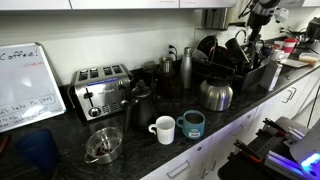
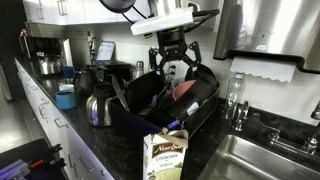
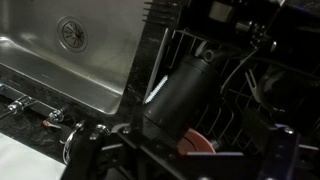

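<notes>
My gripper (image 2: 176,68) hangs at the end of the white arm (image 2: 170,18), pointing down over the black dish rack (image 2: 138,126). Its fingers stand apart with nothing seen between them. In the wrist view the dark fingers (image 3: 128,150) show at the lower edge, above the rack. Below lie a dark cylindrical item (image 3: 183,95) and part of a reddish bowl (image 3: 197,143). Exterior view 1 has the gripper small at the upper right, above the crowded rack (image 1: 262,76). Shadow hides much of the rack's contents.
A couscous box (image 2: 163,158) stands in front of the rack, beside the sink (image 2: 245,158). Along the counter are a steel kettle (image 1: 215,94), a teal mug (image 1: 191,125), a white mug (image 1: 163,129), a glass pot (image 1: 103,146) and a toaster (image 1: 102,91).
</notes>
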